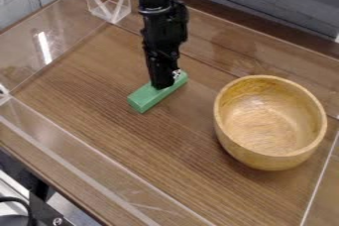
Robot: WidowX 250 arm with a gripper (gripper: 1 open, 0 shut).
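A green rectangular block point(151, 95) lies on the wooden table, slanting from lower left to upper right. My black gripper point(166, 77) comes down from the top centre and is over the block's upper right end, low and close to it. Whether its fingertips touch the block or have anything between them is hard to tell; they look shut.
A large yellow bowl point(271, 119) stands to the right of the block. The wooden table point(106, 151) is clear to the left and in front. Clear plastic pieces are at the left edge and top left, and a raised border runs along the back.
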